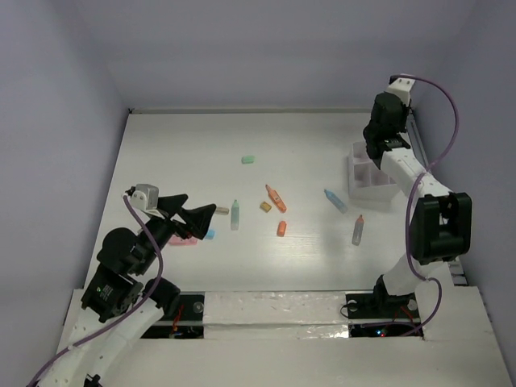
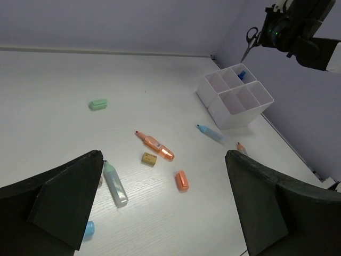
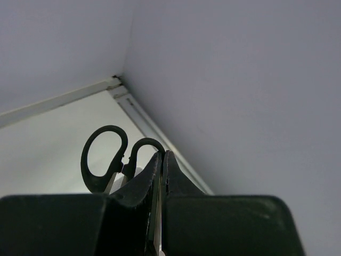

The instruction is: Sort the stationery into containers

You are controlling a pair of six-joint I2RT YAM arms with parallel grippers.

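Note:
Black-handled scissors (image 3: 123, 160) are gripped by one handle in my right gripper, which is shut on them. In the left wrist view the scissors (image 2: 251, 40) hang blade-down above the far side of the white compartment box (image 2: 222, 109). From the top, the right arm covers part of that box (image 1: 371, 193). A blue item (image 2: 242, 74) lies in one of its far compartments. Nothing sits between the widely parted fingers of my open left gripper, which hovers over the table's left side.
Loose on the table lie an orange marker (image 1: 276, 198), a teal marker (image 1: 235, 215), a blue marker (image 1: 335, 201), a grey marker with an orange tip (image 1: 358, 230), a green block (image 1: 247, 160) and several other small pieces. Walls border the back and right.

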